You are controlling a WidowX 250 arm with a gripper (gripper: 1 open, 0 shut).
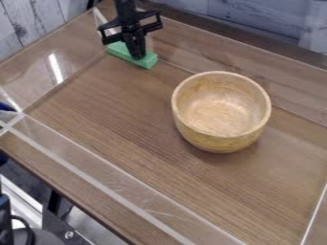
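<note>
A green block (pixel 138 59) lies on the wooden table at the upper left, near a pale object at the back. My black gripper (pixel 133 48) is low over the block, its fingertips close together at the block's top. Whether anything is between them is too small to tell. A large tan bowl (pixel 220 112) sits to the right.
The wooden table (pixel 141 163) is clear in the front and middle. Light wall panels stand along the back and left edges. A dark shape is at the lower left edge.
</note>
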